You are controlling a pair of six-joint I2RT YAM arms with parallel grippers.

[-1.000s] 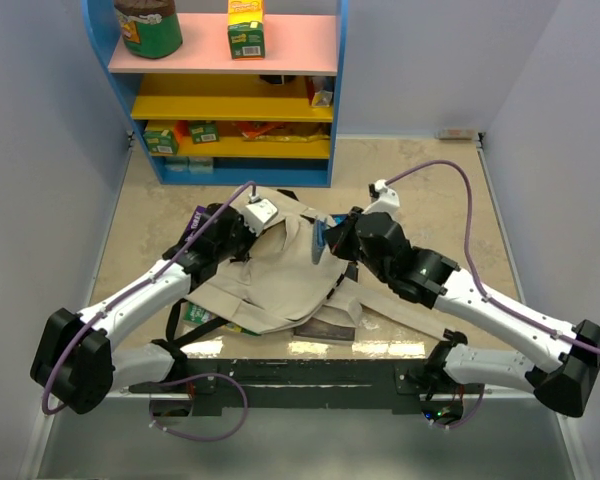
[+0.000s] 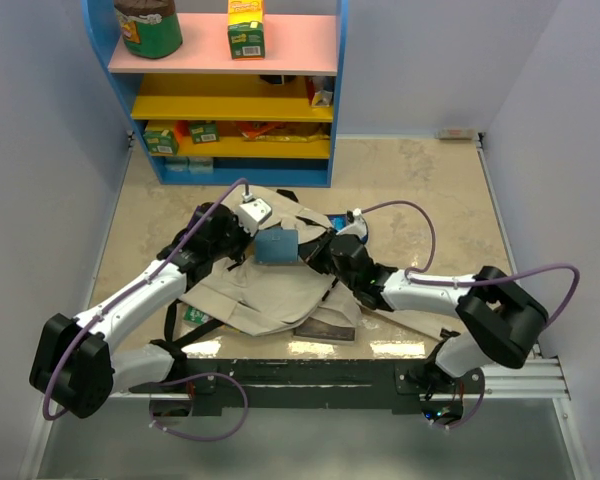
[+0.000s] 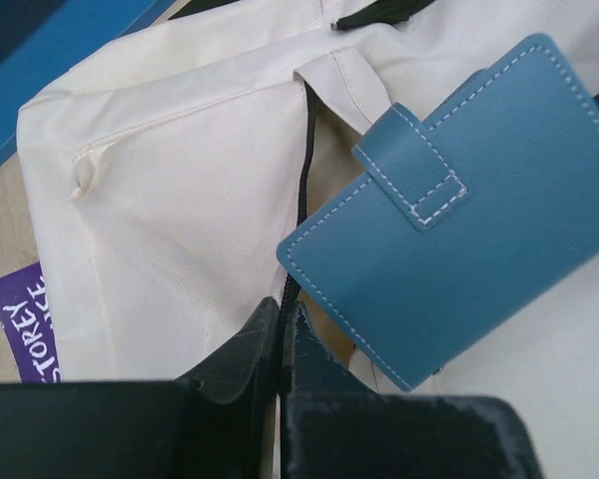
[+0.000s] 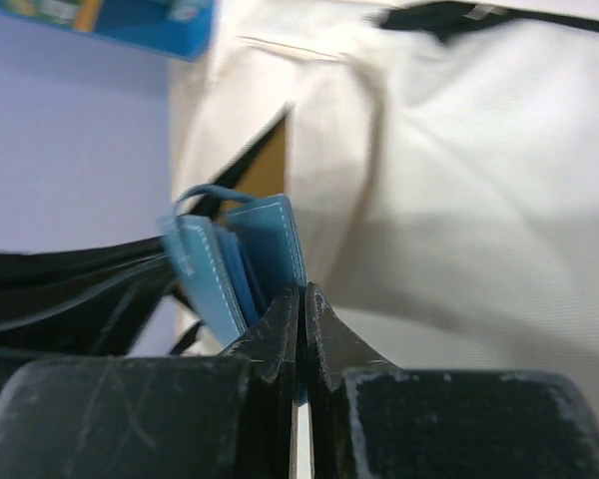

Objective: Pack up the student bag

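The cream cloth bag [image 2: 275,300] lies on the floor between both arms. My left gripper is shut on the black-trimmed edge [image 3: 305,160] of its opening, and a brown inside shows beside that edge. A blue case with pale stitching [image 3: 469,230] hangs over the opening, one corner close to the left fingertips. In the right wrist view, my right gripper is shut on the blue case [image 4: 270,235] at its edge. From above, the case [image 2: 277,246] spans the space between the two grippers. How deep its lower corner sits is hard to tell.
Behind the bag stands a shelf unit [image 2: 230,178] with boxes and packets. A purple item [image 3: 28,324] lies beside the bag, and a green packet [image 2: 195,315] is near a black strap. Bare floor [image 2: 430,210] lies to the right.
My right gripper has moved left with the blue case, from the bag's right side to over its opening. The case has turned its broad face upward. The left arm has stayed nearly still.
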